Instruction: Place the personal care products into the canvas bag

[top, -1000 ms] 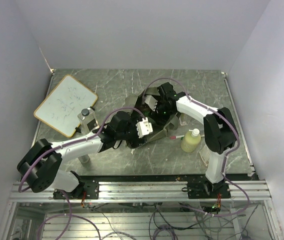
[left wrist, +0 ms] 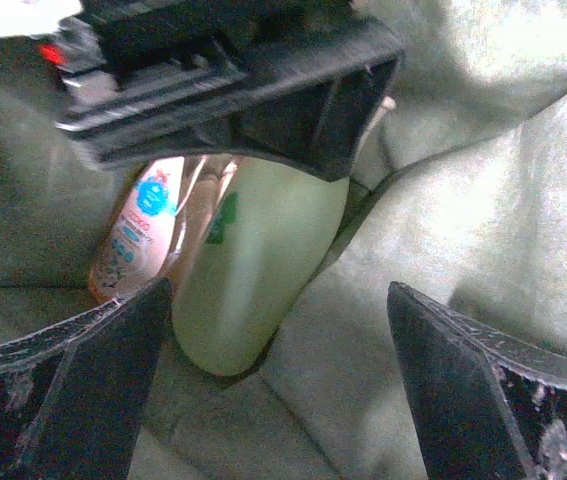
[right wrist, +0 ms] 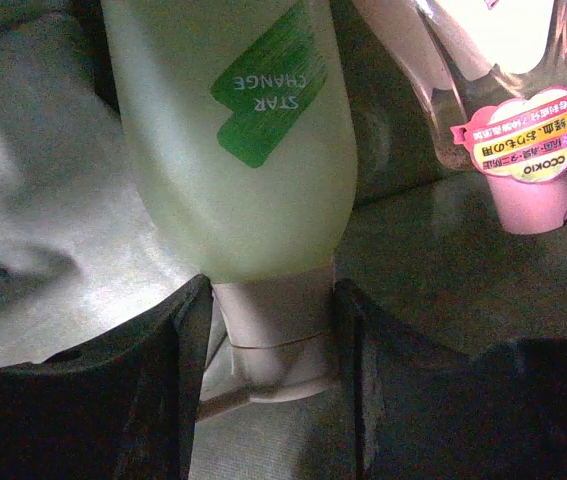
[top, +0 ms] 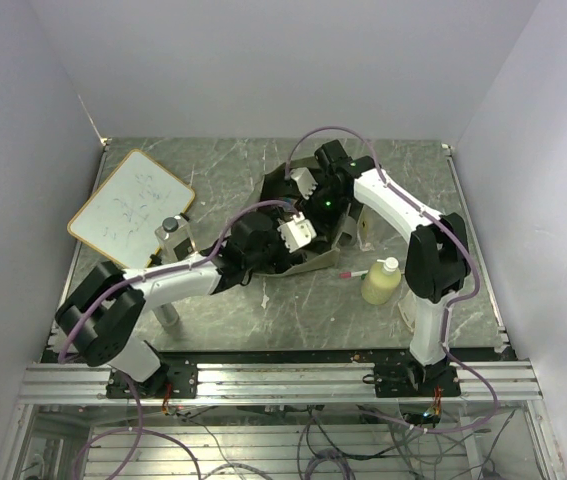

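The canvas bag (top: 313, 262) stands mid-table, both arms inside it. Within it lie a pale green STAR CHANGE bottle (left wrist: 253, 270) (right wrist: 228, 200) and a pink clear bottle (left wrist: 138, 235) (right wrist: 523, 200) beside it. My left gripper is open below and around the green bottle's lower end, not touching it visibly. My right gripper has its fingers either side of the green bottle's grey cap; whether it grips firmly cannot be told.
A yellow pump bottle (top: 381, 285) and a red marker (top: 355, 274) stand or lie right of the bag. A whiteboard (top: 131, 210) and clear bottles (top: 173, 240) are at left. The front middle table is clear.
Both arms have shifted slightly within the bag; the left arm has moved a little right and up in the top view.
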